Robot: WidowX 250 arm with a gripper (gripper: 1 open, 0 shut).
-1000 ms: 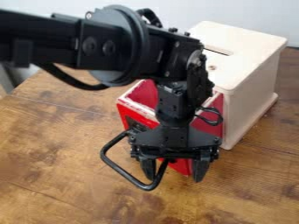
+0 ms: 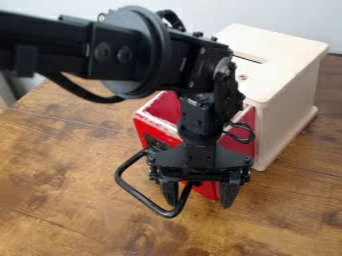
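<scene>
My black gripper (image 2: 199,186) hangs low in front of a wooden box (image 2: 283,90) that has a pale top with a slot and a red side. Its two fingers point down, spread apart, over the red face (image 2: 154,125) near the table. The arm hides much of that face, and part of a black handle shows between the fingers.
The wooden table (image 2: 74,180) is clear to the left and in front. The box takes up the upper right, and a pale grey edge shows at the far upper left.
</scene>
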